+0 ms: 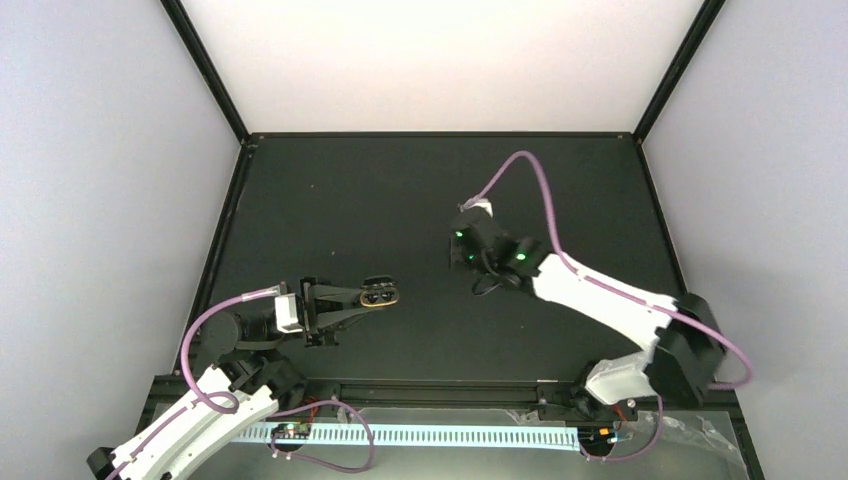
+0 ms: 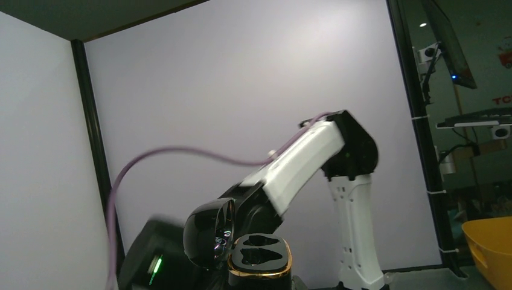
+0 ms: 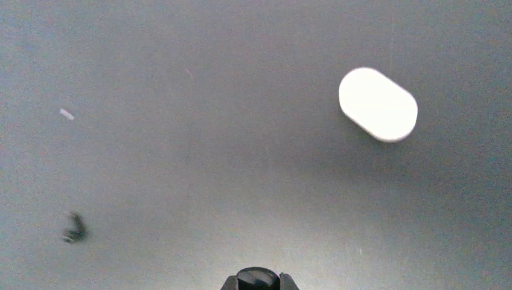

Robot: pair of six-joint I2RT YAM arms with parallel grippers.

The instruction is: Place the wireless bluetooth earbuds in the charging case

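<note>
My left gripper [image 1: 376, 299] is shut on the black charging case [image 2: 258, 267], held above the table at centre left. The case's gold-edged base faces up, its glossy lid [image 2: 208, 234] stands open, and the two earbud wells look dark. At the bottom of the right wrist view, my right gripper has a small rounded black piece, apparently an earbud [image 3: 258, 276], between its fingertips. In the top view the right gripper's tips are hidden under its own wrist. A small blurred dark thing [image 3: 75, 227] lies on the table; I cannot tell whether it is the other earbud.
A white rounded-end shape [image 3: 378, 105] shows against the dark table [image 3: 241, 151]; what it is cannot be told. Most of the table between and behind the arms is bare. Purple cables [image 1: 545, 190] loop over both arms. Pale walls enclose the sides and back.
</note>
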